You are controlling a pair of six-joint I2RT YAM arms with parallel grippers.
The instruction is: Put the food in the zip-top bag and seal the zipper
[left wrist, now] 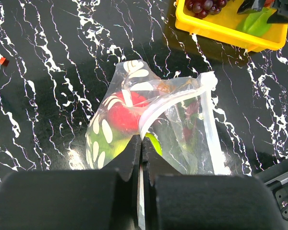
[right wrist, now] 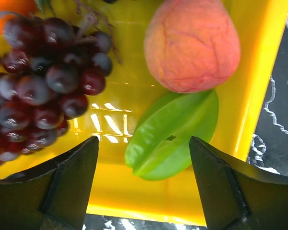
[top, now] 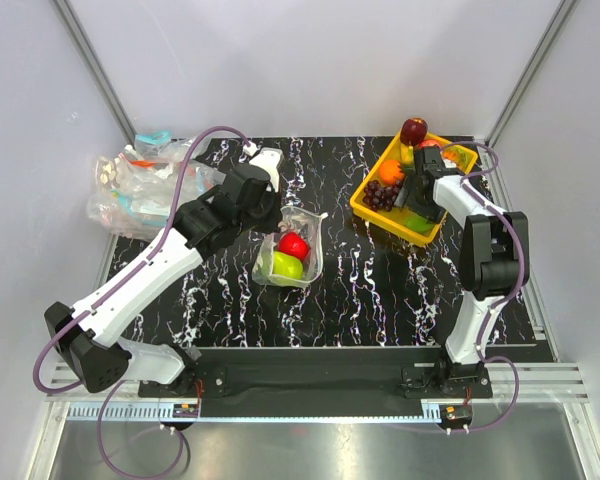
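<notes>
The clear zip top bag (left wrist: 185,127) stands on the table with its mouth spread, a red fruit (top: 293,246) and a green fruit (top: 287,265) inside. My left gripper is shut at the bag's rim, the thin plastic edge running between its fingertips. Over the yellow bin (right wrist: 264,76), my right gripper is open above a green star fruit (right wrist: 175,136), which lies between and beyond its fingers, not gripped. A peach (right wrist: 192,45) touches the star fruit's far end. Dark red grapes (right wrist: 48,81) lie to the left.
In the bin are also an orange (top: 391,172) and, at its far edge, a dark red apple (top: 413,130). Several plastic bags (top: 145,190) lie at the back left. Bare table separates the open bag from the bin.
</notes>
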